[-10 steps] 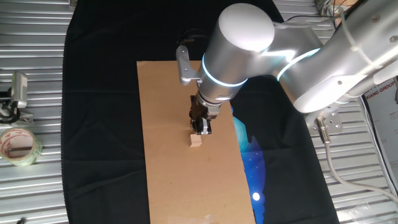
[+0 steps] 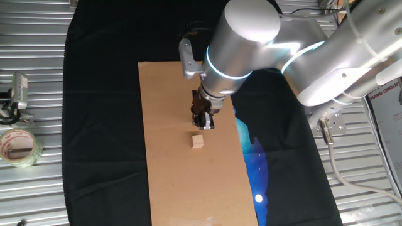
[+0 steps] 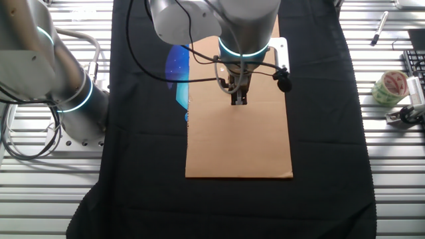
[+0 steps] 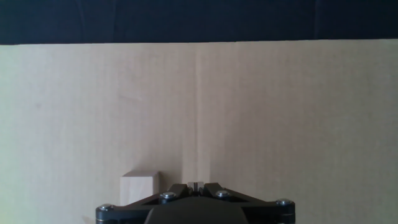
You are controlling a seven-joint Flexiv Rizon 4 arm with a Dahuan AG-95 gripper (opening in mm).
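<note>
A small pale wooden block [image 2: 197,141] lies on the brown cardboard sheet [image 2: 188,182]. In exterior view 1 the tip of my gripper [image 2: 206,125] appears just above the block in the picture, with a narrow strip of cardboard showing between them. The wrist view puts the block [image 4: 140,188] left of my gripper, partly covered by the finger linkage. The fingertips meet there, and nothing shows between them. Exterior view 2 shows the gripper [image 3: 239,101] over the cardboard; the block cannot be made out in it.
Black cloth [image 2: 103,138] surrounds the cardboard. A blue printed piece [image 2: 254,166] peeks out from under one long side. Beyond the cloth, a tape roll [image 2: 21,148] and a small device [image 2: 19,91] rest on the ribbed metal table. The cardboard's near part is clear.
One second ago the gripper's tip overlapped the block's upper edge in exterior view 1. It has shifted slightly up the picture, away from the block, which stays in place.
</note>
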